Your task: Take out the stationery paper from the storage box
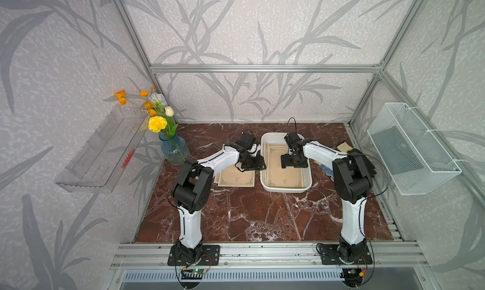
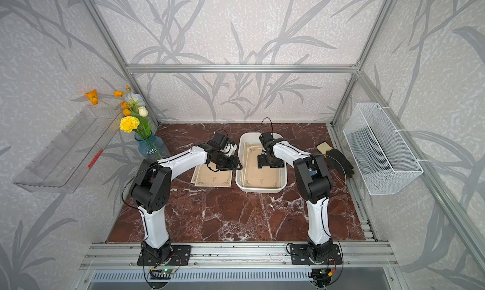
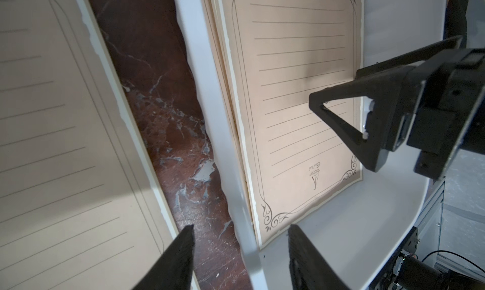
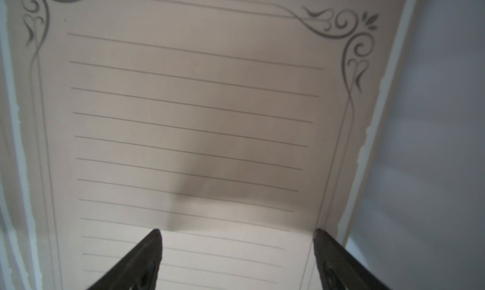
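In the top left view, a white storage box [image 1: 286, 190] stands in the middle of the table with cream lined stationery paper [image 1: 284, 176] lying in it. Edges of further sheets show along the box's left wall. Other stationery sheets [image 1: 236, 178] lie on the table left of the box, partly under the left arm. My left gripper is over the box's left wall, its fingers [image 3: 171, 262] apart and no paper between them. Over the paper inside the box is my right gripper, wide open, with its fingertips [image 4: 146, 254] apart and holding nothing.
A blue vase [image 1: 175, 149] with flowers stands at the back left. Dark and blue items [image 1: 326, 168] lie right of the box, partly behind the right arm. Baskets hang on both sides. The table front [image 1: 242, 214] is clear.
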